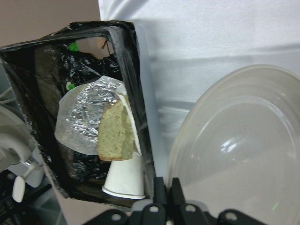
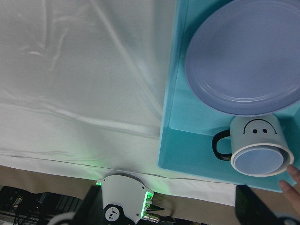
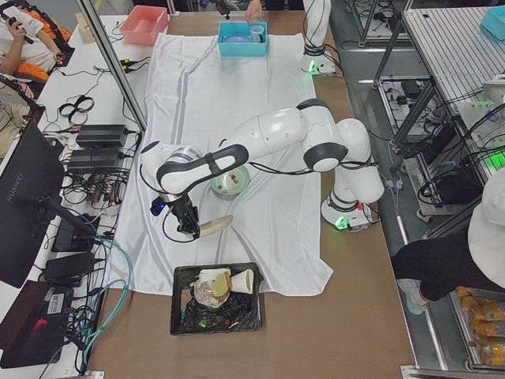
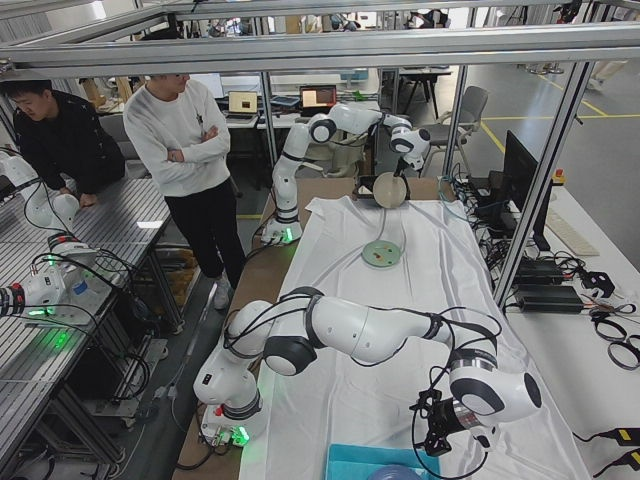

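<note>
My left gripper (image 3: 192,230) is shut on a cream plate (image 1: 239,140), held tilted just above the cloth beside the black-lined bin (image 3: 177,308). In the left wrist view the bin holds crumpled foil (image 1: 89,112), a bread slice (image 1: 115,131) and a white paper cup (image 1: 123,180). A green plate (image 4: 381,254) with small bits of food lies mid-table, partly behind the arm in the left camera. My right gripper (image 4: 437,435) is open above a blue tub (image 2: 183,140) holding a lilac plate (image 2: 241,56) and a smiley mug (image 2: 258,131).
The white cloth (image 3: 284,237) has free room between bin and tub. A person's hand (image 2: 290,192) is at the tub's edge by the mug. A monitor and electronics line the side table; two arm bases stand along the other edge.
</note>
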